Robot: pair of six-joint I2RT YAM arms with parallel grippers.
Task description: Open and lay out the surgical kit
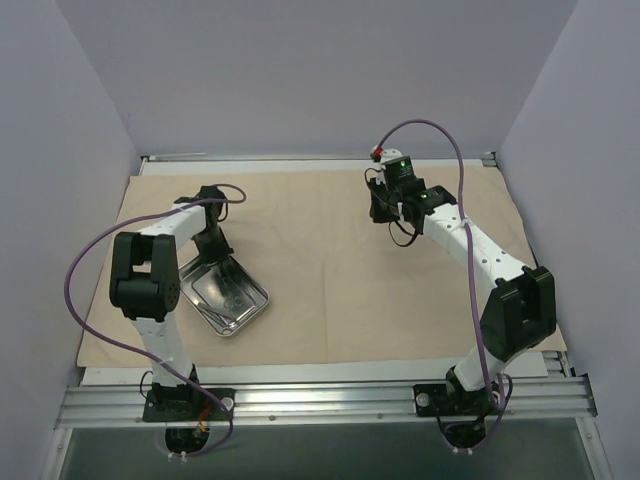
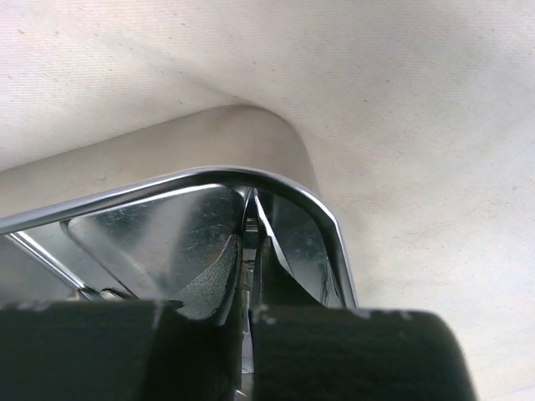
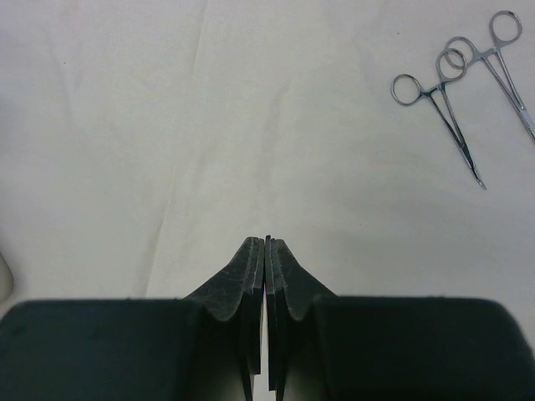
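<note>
The metal instrument tray rests on the cloth at the left, several instruments inside it. Shut on the scissors, my left gripper is low in the far corner of the tray; their blade tips stick out ahead of the fingers, and most of the rest is hidden. A thin bright instrument slants close beside them. Over bare cloth at the right hangs my right gripper, shut with nothing between its fingers. Two ring-handled clamps lie on the cloth in the right wrist view, their handle rings overlapping.
The tray's raised rim curves close around the left fingers. More slim tools lie in the tray toward the left. The middle of the cloth is clear between the arms.
</note>
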